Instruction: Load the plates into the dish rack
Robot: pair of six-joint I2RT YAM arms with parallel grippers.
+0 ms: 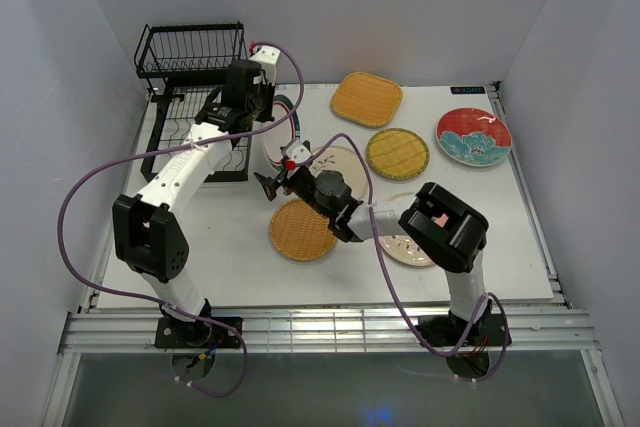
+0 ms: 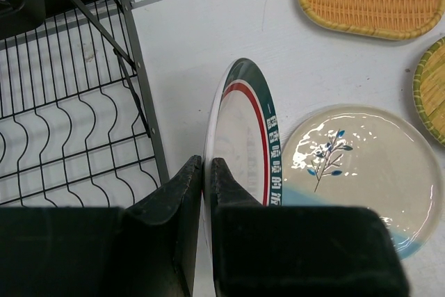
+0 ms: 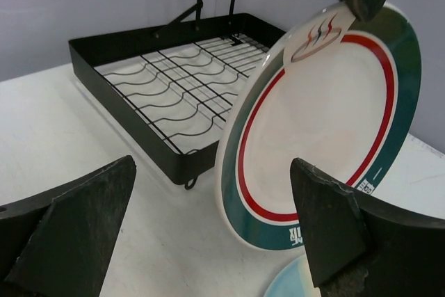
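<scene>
My left gripper (image 1: pixel 262 107) is shut on a white plate (image 3: pixel 313 123) with green and red rim bands, held upright just right of the black dish rack (image 1: pixel 170 132). In the left wrist view its fingers pinch the plate's edge. My right gripper (image 1: pixel 275 179) stands open below that plate; in the right wrist view the plate rises between and beyond its open fingers, with the rack behind. A beige-and-blue plate (image 2: pixel 361 172), a pale beige plate (image 1: pixel 405 252) and a red-and-teal plate (image 1: pixel 475 132) lie on the white table.
Woven trays lie at back (image 1: pixel 365 97), right of centre (image 1: pixel 398 152) and front centre (image 1: pixel 302 237). The table's left front is clear. Grey walls bound the back and sides.
</scene>
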